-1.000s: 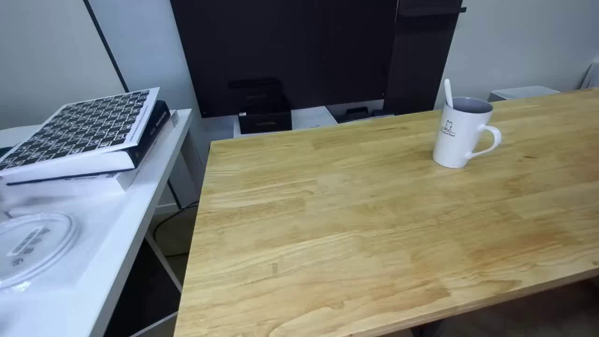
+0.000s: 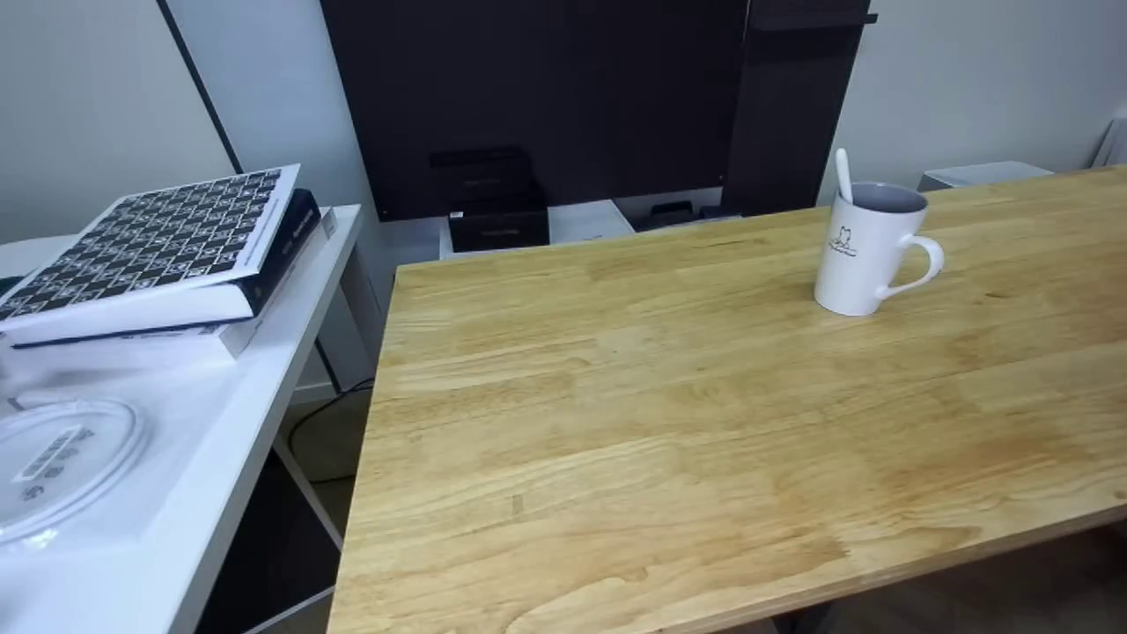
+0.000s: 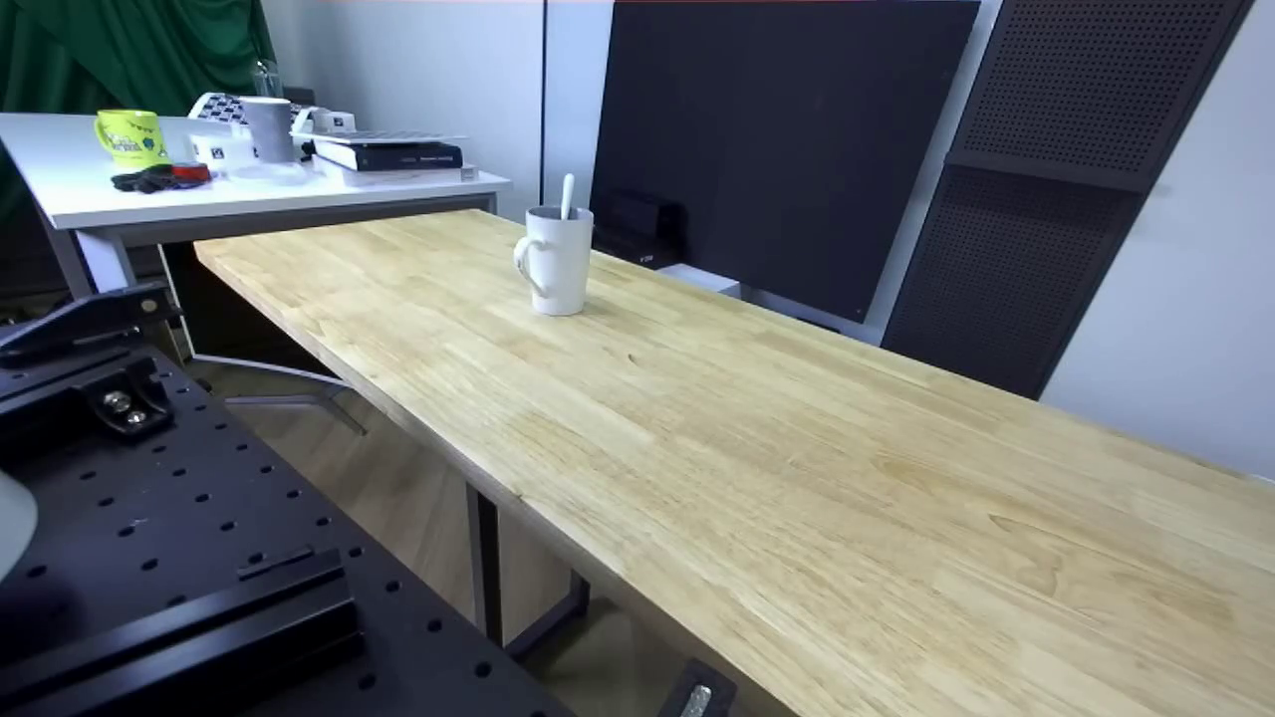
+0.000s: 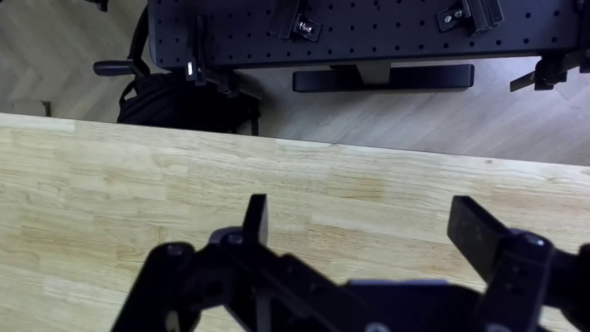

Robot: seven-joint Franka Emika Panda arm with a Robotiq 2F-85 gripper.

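A white mug (image 2: 861,254) with a grey inside stands upright on the wooden table, its handle to the right in exterior view 1. Out of its rim sticks the white handle of a spoon (image 2: 843,174); the rest of the spoon is hidden inside. From the other side, exterior view 2 shows the same mug (image 3: 562,265) towards the far end of the table. Only the wrist view has my gripper: its two fingers are wide apart, over bare wood, with nothing between them. The mug is outside that view.
The wooden table (image 2: 634,423) is otherwise clear. Beside it, a white table (image 3: 108,185) carries books (image 3: 394,155), a yellow-green mug (image 3: 131,137) and a grey cup (image 3: 269,129). A black perforated bench (image 4: 354,27) runs along the table's near side, across a gap.
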